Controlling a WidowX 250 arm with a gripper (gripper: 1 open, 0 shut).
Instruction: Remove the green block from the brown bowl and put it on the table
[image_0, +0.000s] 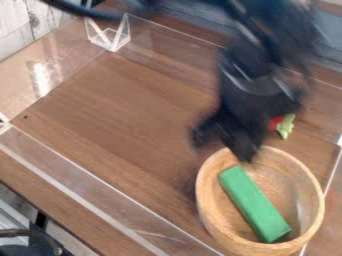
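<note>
The green block (254, 203) lies at a slant inside the brown bowl (207, 200), in the lower right of the camera view. All of its top face shows. Blurred by motion, my dark gripper (227, 145) hangs above and behind the bowl's far rim, apart from the block. How its fingers stand cannot be made out through the blur.
A red and green object (283, 124) is partly hidden behind the gripper. Clear plastic walls edge the wooden table (120, 125), with a small clear bracket (110, 35) at the far left corner. Left of the bowl, the table is bare.
</note>
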